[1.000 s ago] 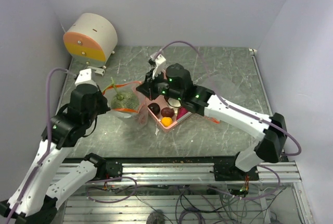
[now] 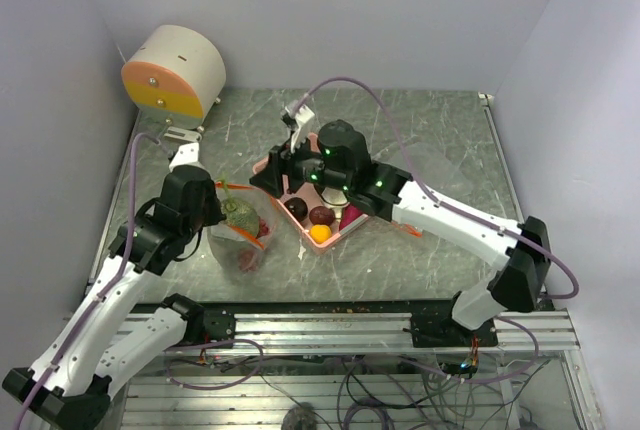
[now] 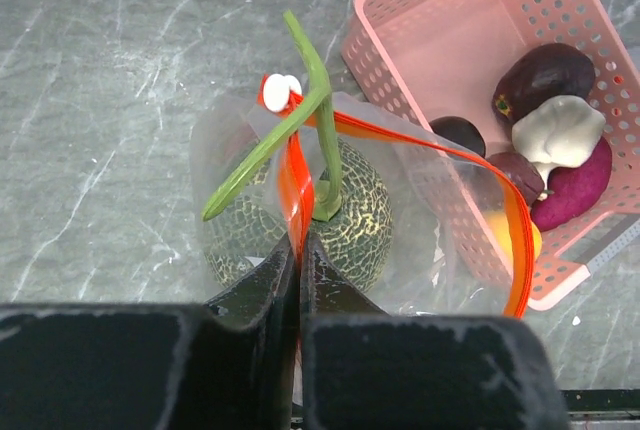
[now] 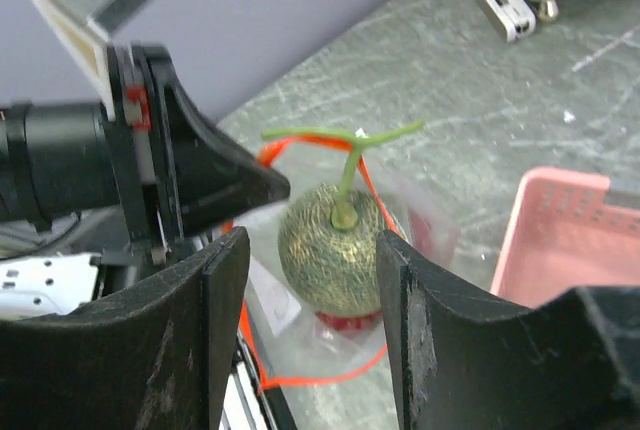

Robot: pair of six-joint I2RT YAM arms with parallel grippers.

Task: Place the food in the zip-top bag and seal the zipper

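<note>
The clear zip bag with orange zipper holds a round netted melon with a green stem sticking out above the opening. My left gripper is shut on the bag's orange-edged rim. My right gripper hangs open above the bag's right side and the basket's left edge; in the right wrist view its fingers frame the bag. Reddish items show low in the bag.
A pink basket right of the bag holds eggplant, a white garlic, a purple sweet potato and a yellow item. A cream cylindrical box stands at the back left.
The left gripper has moved right with the bag's edge over the last second.
</note>
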